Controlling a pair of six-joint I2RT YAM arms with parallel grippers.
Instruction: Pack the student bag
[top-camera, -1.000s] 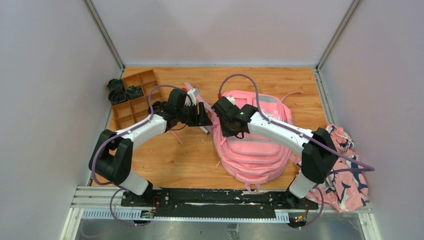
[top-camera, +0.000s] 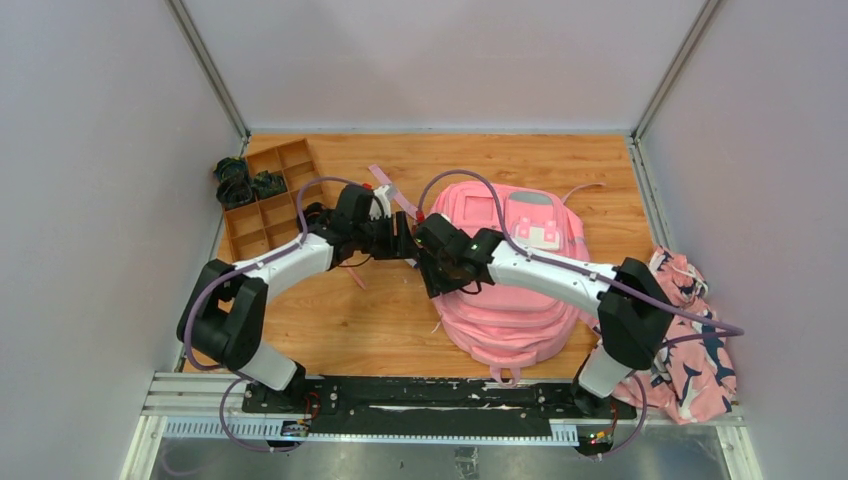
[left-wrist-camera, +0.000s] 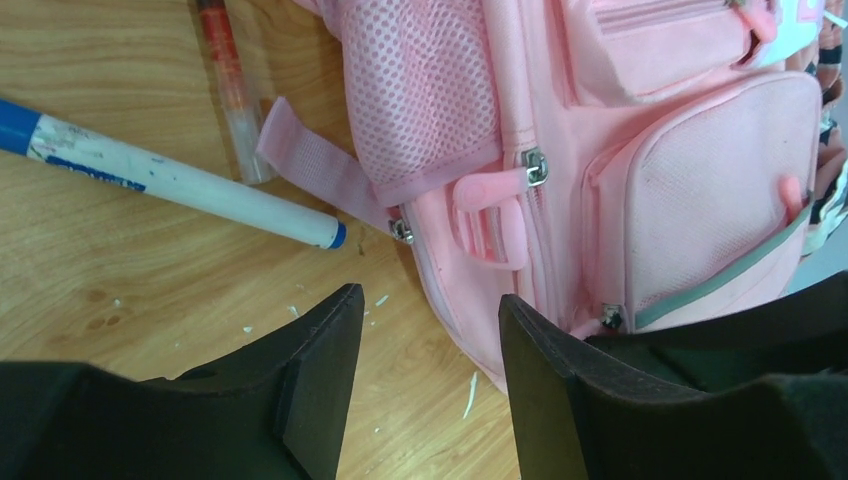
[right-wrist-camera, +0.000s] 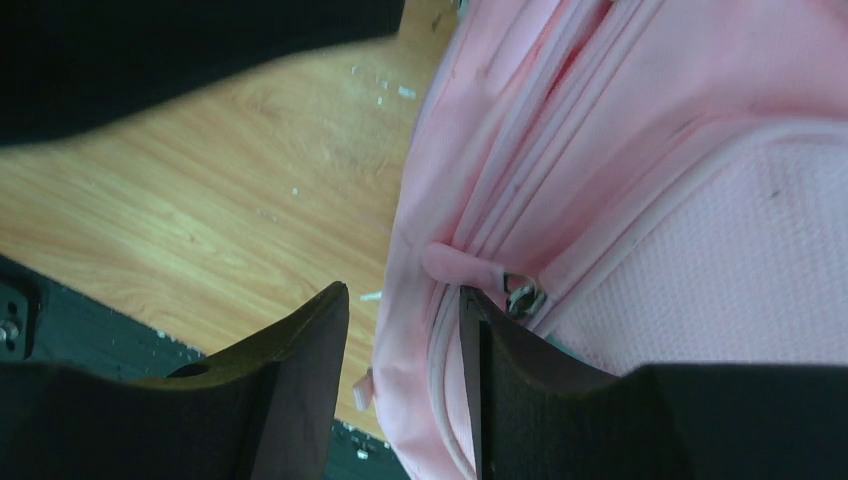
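Observation:
The pink student bag (top-camera: 515, 310) lies right of centre on the wooden table, its zipped side edge facing left. In the top view my left gripper (top-camera: 403, 238) is just left of that edge. It stands open in the left wrist view, its fingers (left-wrist-camera: 322, 385) apart over bare wood, with a pink zip pull (left-wrist-camera: 490, 190) beyond them. At the bag's left edge is my right gripper (top-camera: 432, 284). In the right wrist view its fingers (right-wrist-camera: 310, 385) are parted around the side seam, a pink zip pull (right-wrist-camera: 462, 264) beside the right fingertip; no grip shows.
Left of the bag lie a blue-and-white marker (left-wrist-camera: 180, 185) and a clear tube with red inside (left-wrist-camera: 225, 65). A wooden compartment tray (top-camera: 250, 215) stands at the back left. Patterned pink cloth (top-camera: 690, 375) lies at right. The front-left table is mostly clear.
The right gripper has moved left and toward the table's front, from over the bag to its left edge. My left gripper has shifted slightly left. The bag stays in place.

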